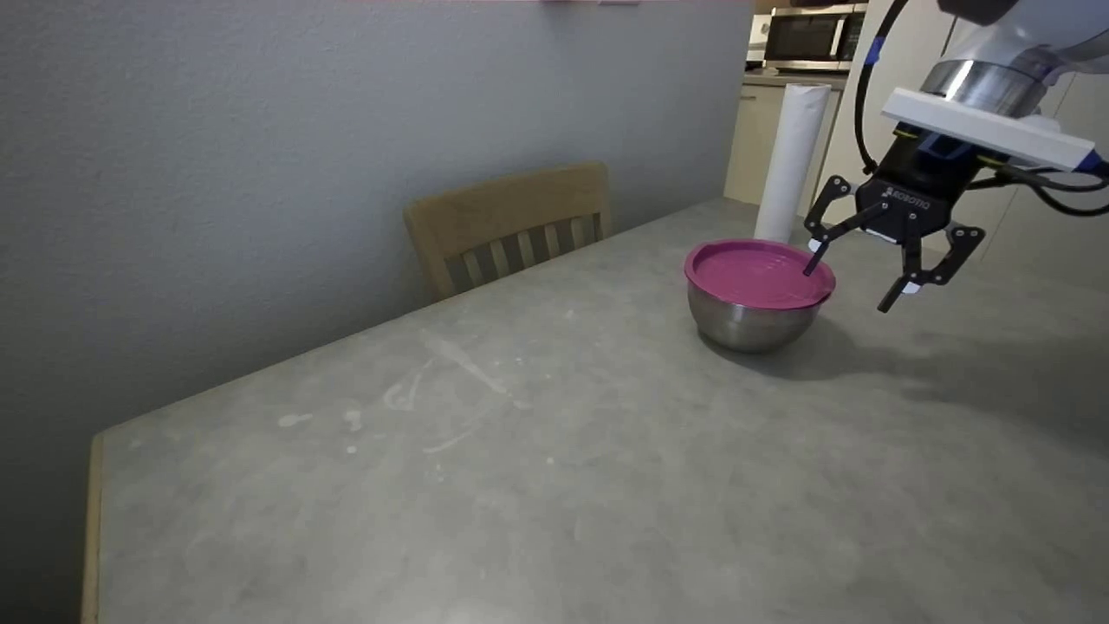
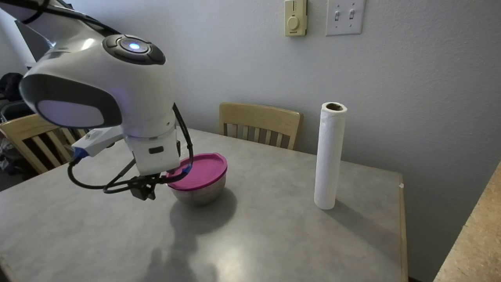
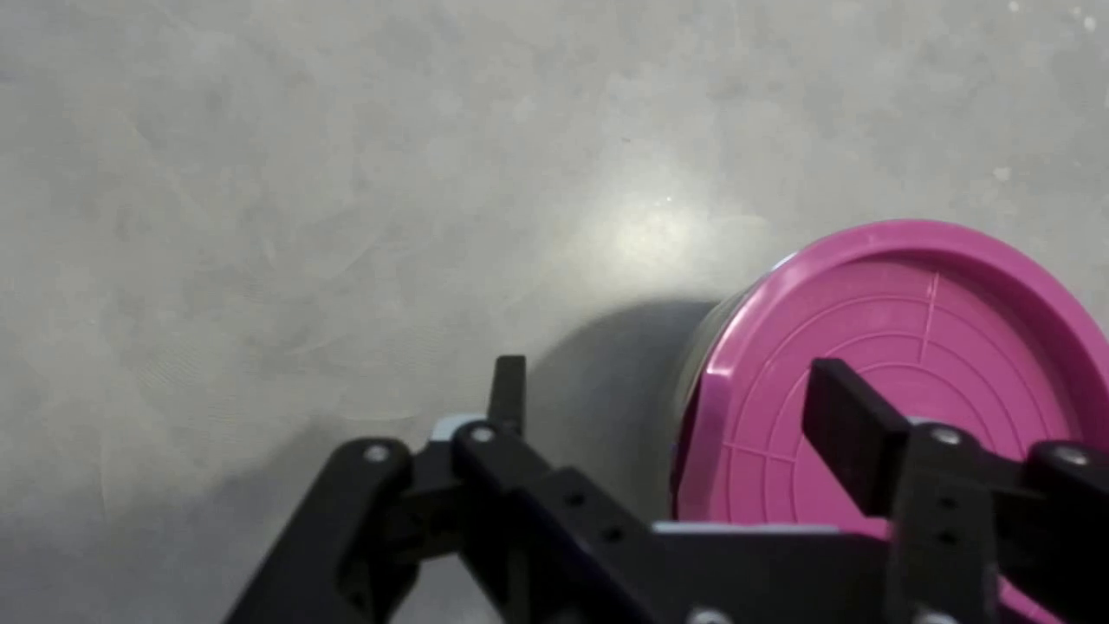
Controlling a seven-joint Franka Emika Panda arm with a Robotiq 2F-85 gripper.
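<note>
A steel bowl [image 1: 750, 326] stands on the table, covered by a pink lid [image 1: 759, 274]. In exterior view 1 my gripper [image 1: 847, 288] is tilted at the bowl's right side, fingers apart and nothing between them. From the wrist view, one finger [image 3: 854, 432] overlaps the pink lid [image 3: 904, 312], while the other finger [image 3: 509, 393] is over bare table left of the bowl. The lid's straight left edge leaves a narrow dark gap along the bowl's rim there. Exterior view 2 shows the bowl [image 2: 200, 193] partly behind the arm, with the fingertips hidden.
A white paper roll [image 2: 330, 155] stands upright toward the table's end. A wooden chair [image 2: 259, 124] is against the wall side. Most of the grey table [image 1: 468, 468] is bare.
</note>
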